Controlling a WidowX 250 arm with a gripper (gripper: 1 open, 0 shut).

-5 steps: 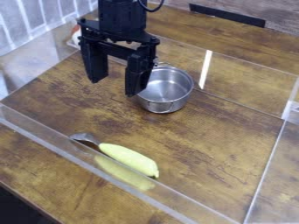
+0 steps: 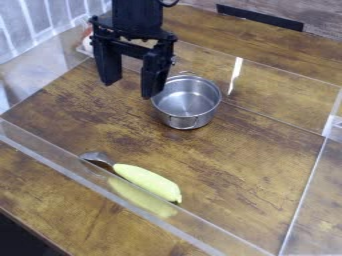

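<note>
My black gripper [image 2: 131, 74] hangs open over the back left of the wooden table, left of a steel pot [image 2: 186, 100] and partly in front of its back area. A yellow banana-like object [image 2: 148, 181] lies near the front, beside a metal spoon-like utensil [image 2: 98, 158]. Nothing shows between the gripper's fingers.
Clear plastic walls border the wooden work area [image 2: 247, 150] at front, right and back. A small pale red-and-white object at the back left is partly hidden behind the gripper. The middle and right of the table are free.
The gripper has moved up in the view, away from the front, uncovering a little more table. The pot, banana-like object and utensil have not moved.
</note>
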